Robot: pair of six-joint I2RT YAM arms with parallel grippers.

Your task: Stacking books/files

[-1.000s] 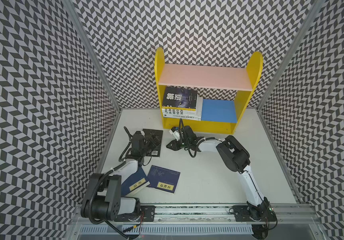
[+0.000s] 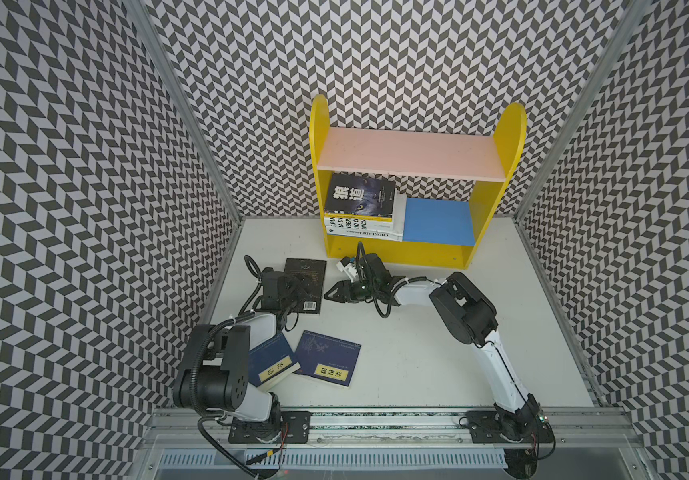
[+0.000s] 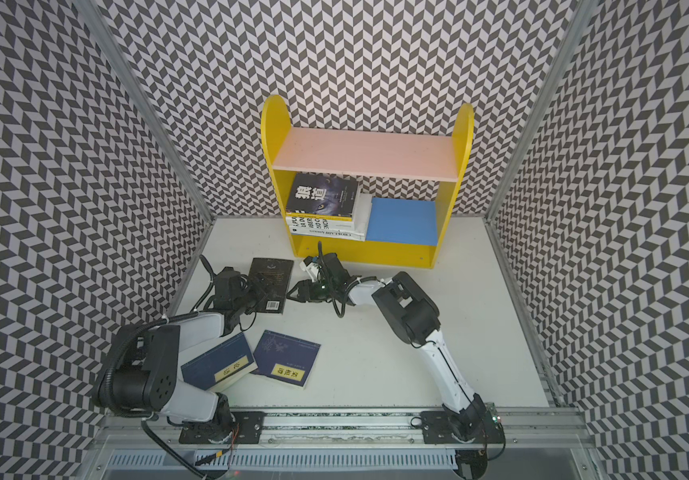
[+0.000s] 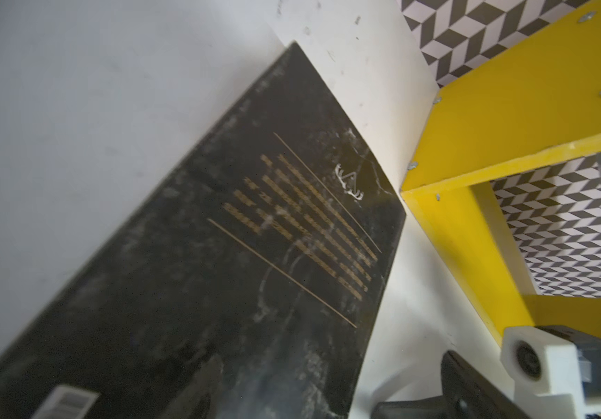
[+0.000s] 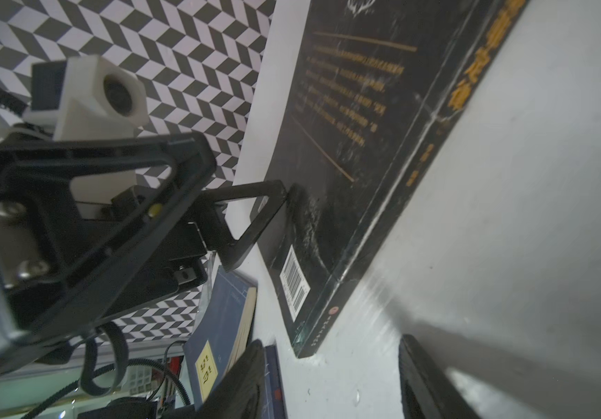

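A black book [image 2: 312,272] with gold print and a barcode lies flat on the table, left of centre. My left gripper [image 2: 299,286] is open over its left part; in the right wrist view its fingers frame the cover near the barcode. Contact cannot be told. My right gripper is part open beside the spine edge of the black book [image 5: 356,153], nothing between its fingers. Two dark blue books, one [image 2: 330,357] flat and another [image 2: 274,361] partly under the left arm, lie nearer the front. On the shelf, a dark wolf-cover book [image 2: 364,194] tops white books [image 2: 364,233].
The yellow shelf unit [image 2: 432,254] stands at the back, with a pink top board [image 2: 412,152]. A bare blue board [image 2: 439,221] shows right of the stacked books. Table space [image 2: 408,352] is clear at centre and right.
My left gripper drew back a little to the left over the black book. The right gripper shifted slightly left, closer to that book. The books look unmoved.
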